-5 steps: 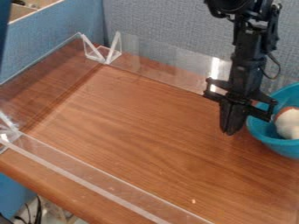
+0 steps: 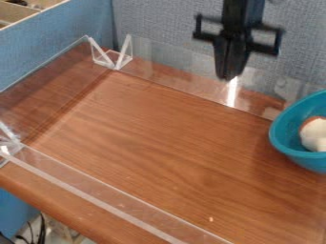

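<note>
The black gripper (image 2: 231, 69) hangs high above the back of the wooden table (image 2: 152, 152), shut, with nothing visible between its fingers. A teal bowl (image 2: 293, 157) sits at the right edge, partly out of frame, holding a white round object (image 2: 315, 133) with some red-brown on it. The gripper is up and to the left of the bowl, apart from it.
Clear low plastic barriers run along the back and left of the table, with white corner brackets (image 2: 112, 57). A blue padded wall (image 2: 51, 57) stands at the left. The middle of the table is clear.
The gripper has risen well away from beside the bowl, moving up and slightly left. The bowl and the white object look unmoved.
</note>
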